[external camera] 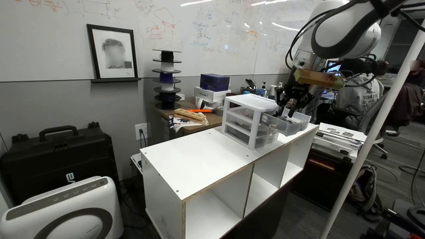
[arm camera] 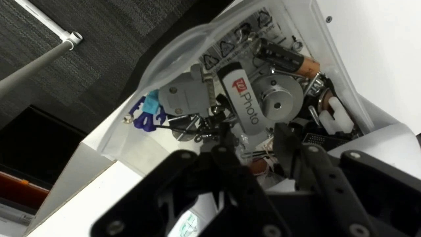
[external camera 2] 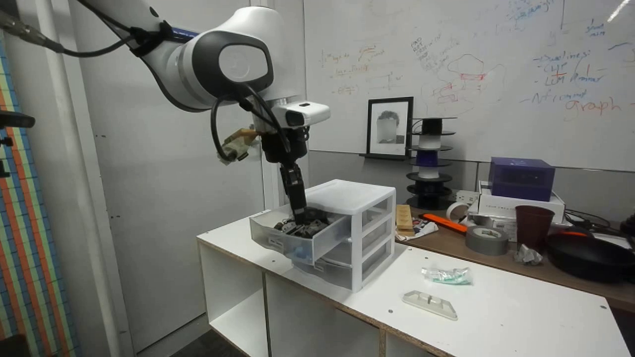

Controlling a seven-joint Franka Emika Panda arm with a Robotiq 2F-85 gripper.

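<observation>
An open top drawer (external camera 2: 280, 245) of clear plastic juts from a small white drawer unit (external camera 2: 345, 196) and holds a jumble of small parts. My gripper points down into this drawer, its two dark fingers apart, and I see nothing held between them. Just ahead of the fingertips in the wrist view lies a grey USB stick (arm camera: 244, 100) marked "Photo". Around it are a grey connector shell (arm camera: 185, 96), a round metal part (arm camera: 277, 98), a battery (arm camera: 286, 57), a white plastic clip (arm camera: 336, 118) and purple-and-blue pieces (arm camera: 148, 110). The fingers cover some of the drawer's contents.
The unit stands on a white shelf (external camera: 191, 159), whose near end is bare in exterior view 1. A small plastic bag (external camera 2: 447, 275) and a flat pale plate (external camera 2: 429, 304) lie beside the unit. A white pole (external camera: 370, 139) rises in front of the shelf.
</observation>
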